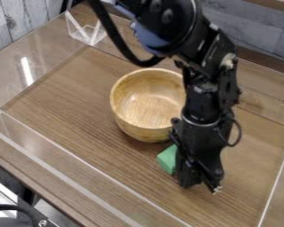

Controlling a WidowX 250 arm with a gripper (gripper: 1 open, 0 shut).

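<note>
A small green object [167, 158] lies on the wooden table, partly hidden behind my black gripper [194, 177], whose tips are low over its right side. Whether the gripper grips it cannot be seen; its fingers look close together. A tan round bowl [138, 97] stands just behind and left of the green object.
The wooden table [61, 115] is clear on the left and at the right of the arm. Clear plastic pieces stand at the far left edge and back left. A wall and ledge run along the back.
</note>
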